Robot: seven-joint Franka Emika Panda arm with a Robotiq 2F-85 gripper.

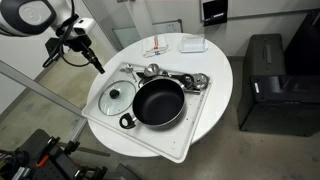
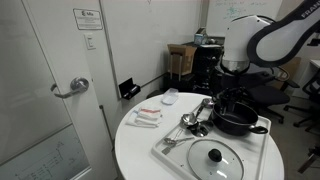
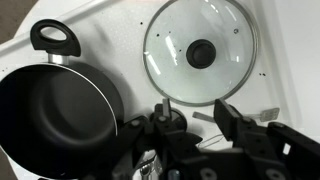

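Observation:
My gripper [image 1: 99, 69] is raised above the table's left side, near the lid. In the wrist view its two fingers [image 3: 225, 112] show with a space between them and nothing clearly held; whether they are shut on anything is unclear. The glass lid [image 1: 116, 97] with a black knob [image 3: 201, 53] lies flat on the white tray, apart from the fingers. Beside it stands the black pot [image 1: 159, 101], uncovered, its handle [image 3: 55, 38] facing the tray's edge. In exterior view 2 the lid [image 2: 215, 163] lies in front of the pot [image 2: 236, 117].
Metal utensils [image 1: 152, 70] lie along the tray's far side, and a spatula [image 3: 262, 116] lies near the lid. A clear container [image 1: 193, 44] and cloths [image 2: 145, 118] sit on the round table outside the tray [image 1: 178, 153]. The table's right side is bare.

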